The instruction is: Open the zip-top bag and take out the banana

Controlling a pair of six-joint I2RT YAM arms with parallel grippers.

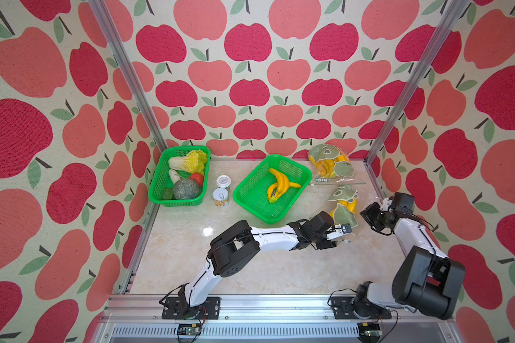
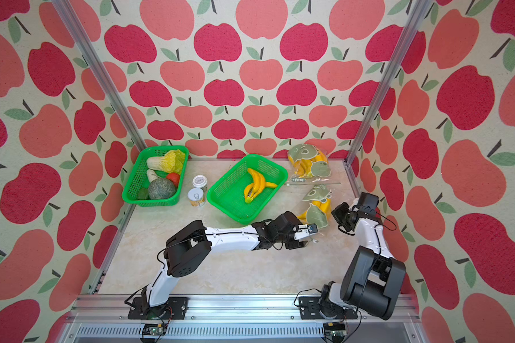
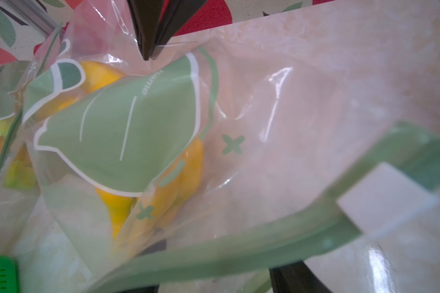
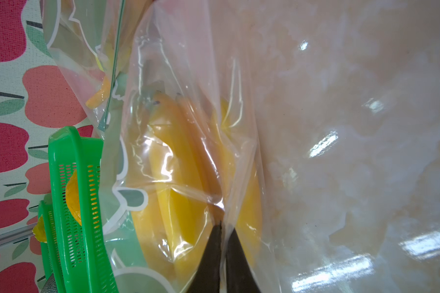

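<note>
A clear zip bag [image 1: 343,208] with bananas inside and green printed leaves lies at the right of the table. Its green zip strip [image 3: 303,224] runs across the bottom of the left wrist view, over my left gripper's fingers; my left gripper [image 1: 333,243] is at the bag's front edge, its grip unclear. My right gripper [image 1: 369,216] is at the bag's right side; in the right wrist view its fingertips are together at a fold of clear plastic, with yellow bananas [image 4: 181,195] showing through.
A second banana bag [image 1: 332,160] lies behind. A green basket of bananas [image 1: 246,203] is centre, another of vegetables [image 1: 203,194] at left, with two cups [image 1: 220,197] between. The front table is clear.
</note>
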